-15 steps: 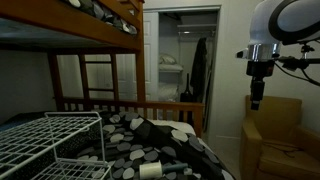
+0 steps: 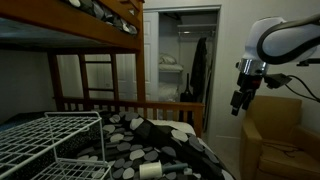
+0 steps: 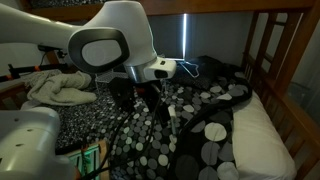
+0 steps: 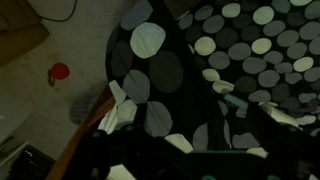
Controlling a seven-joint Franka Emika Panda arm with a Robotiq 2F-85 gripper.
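My gripper (image 2: 241, 98) hangs in the air at the right, high over the floor by the bed's edge and in front of the brown armchair. Its dark fingers appear apart in exterior view 2, and I see nothing between them. On the dotted bedding (image 2: 118, 150) lies a white cylinder (image 2: 151, 171) with a dark grey-teal piece beside it. The wrist view is dim; a small teal piece (image 4: 236, 101) lies among pale bits on the dotted cloth, clear of the fingers. Whether these are one object I cannot tell.
A white wire rack (image 2: 55, 140) stands at the front left under the wooden bunk (image 2: 70, 38). The brown armchair (image 2: 278, 130) is at the right. A pale pillow (image 3: 262, 140) lies along the bed rail. Open air surrounds the gripper.
The arm's wrist has tilted and shifted a little left. The gripper pointed almost straight down and now leans to the left. The bedding and white cylinder have stayed put.
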